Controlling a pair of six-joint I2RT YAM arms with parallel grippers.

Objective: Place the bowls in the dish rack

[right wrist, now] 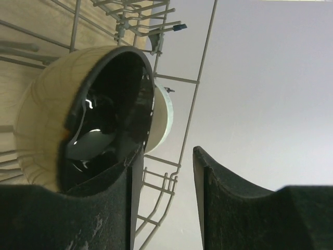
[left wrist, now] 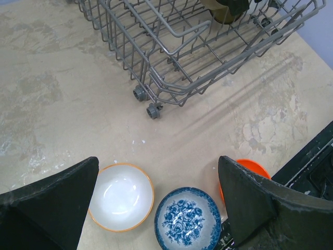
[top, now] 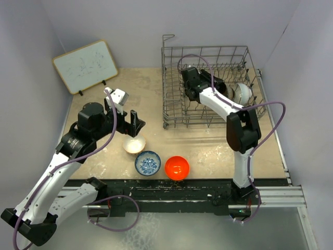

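Note:
My left gripper (top: 134, 124) hangs open above three bowls on the counter: a white bowl (left wrist: 120, 195), a blue patterned bowl (left wrist: 187, 221) and a red bowl (top: 177, 167). My right gripper is open inside the dish rack, beside a cream bowl with a dark interior (right wrist: 41, 112); the left finger is at that bowl's rim. A white bowl (right wrist: 162, 117) stands behind it. In the top view, bowls (top: 242, 94) stand in the rack's right part, partly hidden by the right arm.
The wire dish rack (top: 171, 117) fills the back right of the counter. A whiteboard (top: 83, 62) stands at the back left. Walls border the sides, and the left part of the counter is largely clear.

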